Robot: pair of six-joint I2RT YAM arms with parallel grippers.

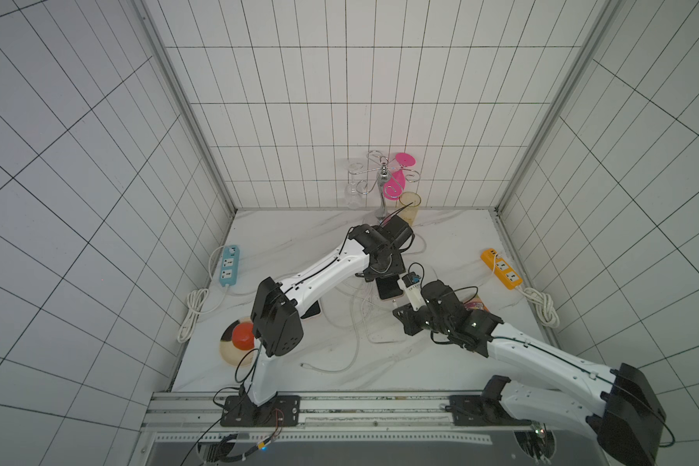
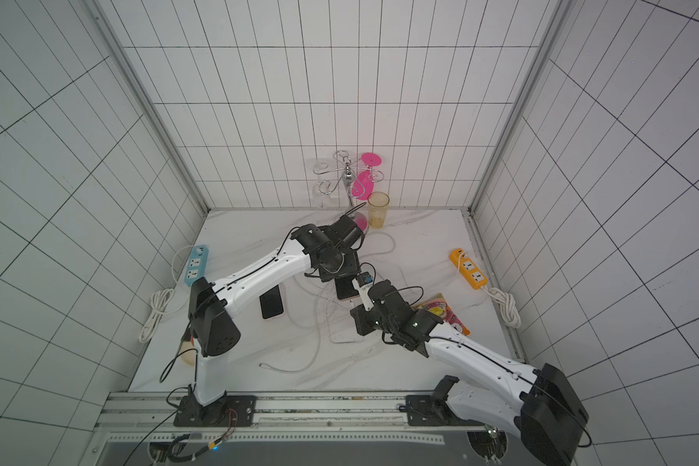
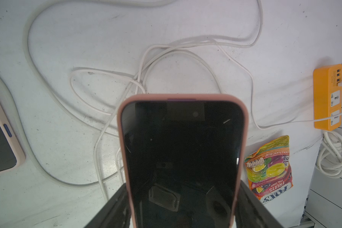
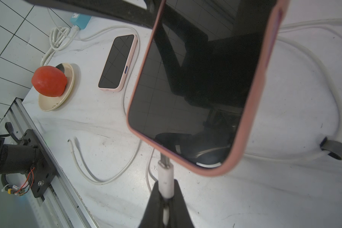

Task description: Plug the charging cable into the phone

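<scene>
My left gripper is shut on the side edges of a black-screened phone in a pink case [image 3: 182, 144], held above the table. In the right wrist view that phone [image 4: 212, 87] slants across the upper part, its bottom edge facing my right gripper. The latter is shut on the white plug of the charging cable [image 4: 166, 178]. The plug's metal tip meets the phone's bottom edge in this view; whether it sits in the port or only in front of it, I cannot tell. A second pink-cased phone [image 2: 271, 302] lies on the table.
Loose white cables [image 3: 155, 53] spread over the table. An orange power strip [image 1: 501, 268] and a candy packet [image 2: 445, 313] lie at the right, a blue strip [image 1: 229, 265] at the left. A plate with a red fruit [image 4: 49, 81] sits front left; a glass rack [image 1: 383, 174] stands behind.
</scene>
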